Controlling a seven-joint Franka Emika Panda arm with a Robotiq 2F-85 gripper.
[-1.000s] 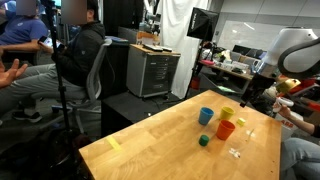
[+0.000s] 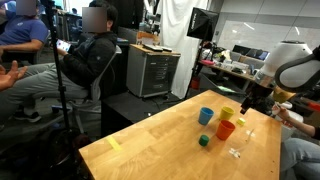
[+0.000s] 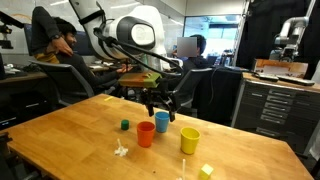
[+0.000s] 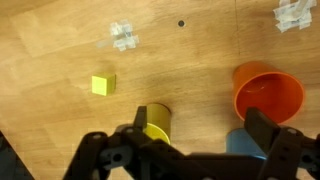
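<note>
My gripper is open, its fingers wide apart at the bottom of the wrist view and nothing held between them. It hangs above the table near a group of cups. An orange-red cup [image 4: 268, 92] lies toward the right of the wrist view, with a blue cup [image 4: 243, 143] partly hidden by a finger. Near the left finger is a yellow cup [image 4: 157, 120], its lower part covered by the gripper. Farther left a small yellow block [image 4: 103, 84] rests on bare wood. In exterior view 2 a green block [image 3: 125, 125] sits left of the orange-red cup.
White tape patches [image 4: 124, 37] mark the wooden table [image 2: 150, 145]. Its long side away from the cups is clear in exterior view 1. A grey drawer cabinet [image 3: 272, 108] stands beyond the table. Seated people are at the left in exterior view 1.
My arm has shifted slightly to the left in exterior view 1. The cups and blocks have stayed in place.
</note>
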